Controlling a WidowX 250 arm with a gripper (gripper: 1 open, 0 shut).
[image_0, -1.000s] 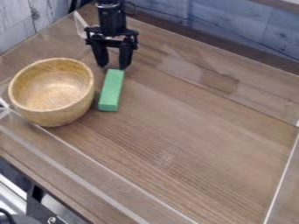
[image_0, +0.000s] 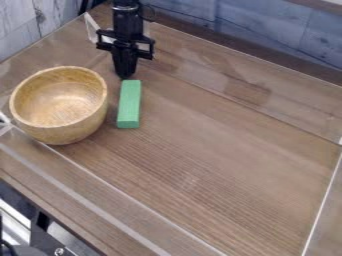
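A long green block (image_0: 128, 104) lies on the wooden table, just right of a large round wooden bowl (image_0: 59, 104). My black gripper (image_0: 124, 72) hangs from the top of the view, its tip low over the table just beyond the block's far end. It looks shut, with nothing visible between its fingers, though the tip is small and dark.
The wooden table (image_0: 227, 160) is clear across the right and the front. A raised edge runs along the back right, and the bowl sits close to the left edge.
Since a second ago the gripper's fingers have come together and it has lowered slightly behind the green block. The block and bowl look nearly unmoved.
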